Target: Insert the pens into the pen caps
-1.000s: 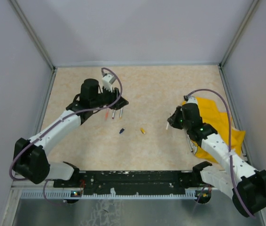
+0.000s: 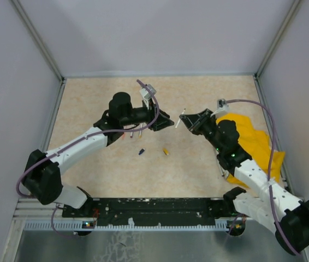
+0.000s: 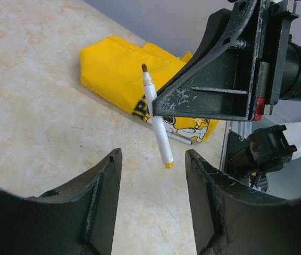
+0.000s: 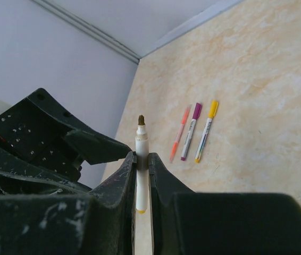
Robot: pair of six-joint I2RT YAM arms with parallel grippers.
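Note:
An uncapped white pen (image 3: 158,125) with a dark tip and a yellow end is held in my right gripper, which is shut around its middle. In the left wrist view its tip points up and its yellow end hangs down between the fingers of my open left gripper; I see no contact there. From above, the left gripper (image 2: 172,121) faces the pen from the left. A yellow cap (image 2: 166,152) and a dark blue cap (image 2: 141,152) lie apart on the table below the grippers.
Several pens lie behind the left gripper, among them a yellow-capped pen (image 4: 207,130), a purple-capped pen (image 4: 191,131) and an orange pen (image 4: 180,133). A yellow cloth bag (image 2: 253,144) covers the right side. The table's front middle is clear.
My left gripper has moved right. The right gripper has come left with the pen, so the two now face each other closely. Both caps lie where they were.

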